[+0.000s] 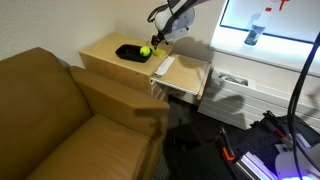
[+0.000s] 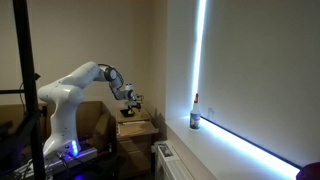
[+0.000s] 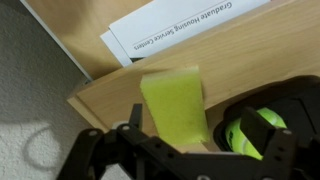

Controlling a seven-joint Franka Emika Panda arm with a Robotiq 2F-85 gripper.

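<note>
A yellow, block-shaped item, perhaps a sponge, lies on the wooden surface near its edge. Beside it sits a black tray with a bright green ball in it, partly covered by a finger. My gripper stands open above the yellow block, its fingers spread to either side in the wrist view; nothing is held. From exterior view 1, the gripper hangs over the back of the wooden top, near the black tray and the green ball.
Printed paper lies alongside the yellow block. A brown sofa fills the left foreground of exterior view 1. On the white ledge by the window stands a spray bottle. Some bare wood shows right of the tray.
</note>
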